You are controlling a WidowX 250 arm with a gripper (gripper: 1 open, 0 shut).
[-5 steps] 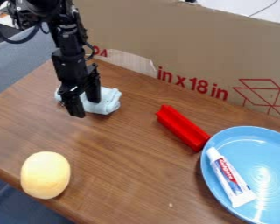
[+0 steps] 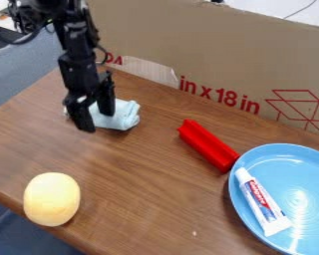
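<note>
My black gripper (image 2: 93,112) is low over the table (image 2: 162,189), down on a pale, crumpled cloth (image 2: 121,117) at the upper left. Its fingers overlap the cloth, and whether they are open or shut on it is unclear.
A red cylinder (image 2: 207,144) lies right of centre. A blue plate (image 2: 309,189) holding a toothpaste tube (image 2: 261,200) is at the right. A yellow round object (image 2: 52,198) sits front left. A cardboard box (image 2: 215,50) stands along the back. The middle front of the table is clear.
The arm and gripper have shifted very slightly over the cloth. The other objects have not moved.
</note>
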